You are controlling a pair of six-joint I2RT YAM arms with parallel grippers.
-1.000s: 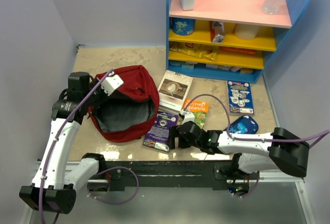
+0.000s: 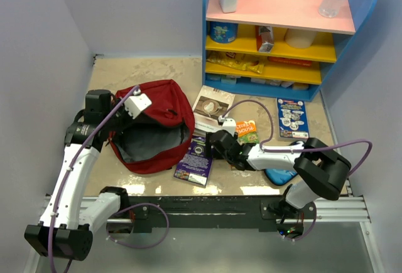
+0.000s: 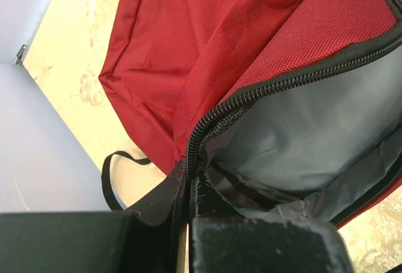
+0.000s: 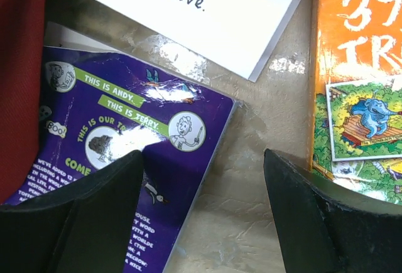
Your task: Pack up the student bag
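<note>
The red student bag (image 2: 182, 122) lies on the left with its grey-lined mouth gaping. In the left wrist view, my left gripper is shut on the zipped edge of the bag's opening (image 3: 204, 122). A purple book (image 2: 192, 167) lies flat just right of the bag. Above its right edge is my right gripper, fingers part open and nothing gripped; the right wrist view shows one finger over the purple book (image 4: 188, 107) and the other near the orange book (image 4: 320, 122). My right arm partly covers the orange book (image 2: 247, 128) in the top view.
A white book with a coffee cup (image 2: 210, 105) lies behind the purple one. A blue book (image 2: 293, 119) is at the right, and a blue pouch (image 2: 276, 176) is partly under my right arm. The blue shelf unit (image 2: 270, 88) stands at the back.
My right gripper moved away from the table's front edge. The left arm and the bag look nearly still.
</note>
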